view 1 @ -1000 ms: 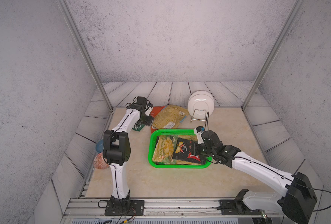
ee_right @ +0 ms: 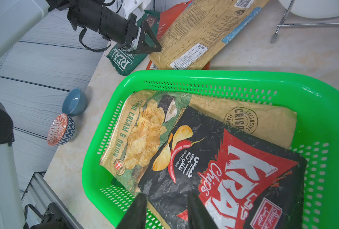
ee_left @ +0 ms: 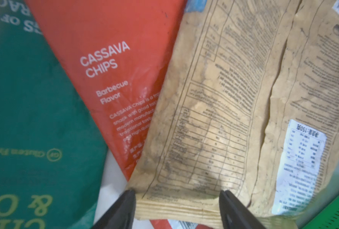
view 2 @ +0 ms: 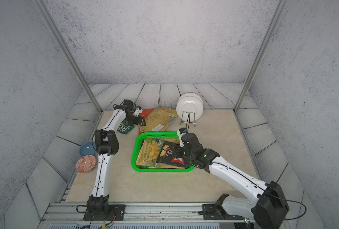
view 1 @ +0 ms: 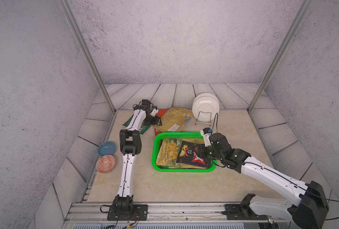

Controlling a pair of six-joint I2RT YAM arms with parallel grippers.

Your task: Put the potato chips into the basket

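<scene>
In the green basket (ee_right: 230, 82) lie a yellow-green sour cream and onion chips bag (ee_right: 139, 133) and a black chili chips bag (ee_right: 211, 171). Above the black bag is my right gripper, its fingers apart and empty. Behind the basket, a tan chips bag (ee_left: 215, 106) rests partly over a red cassava chips bag (ee_left: 116, 49). To their left is a green chips bag (ee_left: 35, 126). My left gripper stands part open at the tan bag's lower edge; whether its fingers touch the bag, I cannot tell.
White plates (view 1: 205, 106) stand in a wire rack (view 1: 203, 119) behind the basket. A blue bowl (view 1: 107, 148) and a red patterned bowl (view 1: 105, 163) sit by the left edge. Bare tabletop (view 1: 238, 129) shows on the right.
My left arm has swung to the right, carrying its gripper closer to the tan bag. The right gripper has shifted slightly right above the basket.
</scene>
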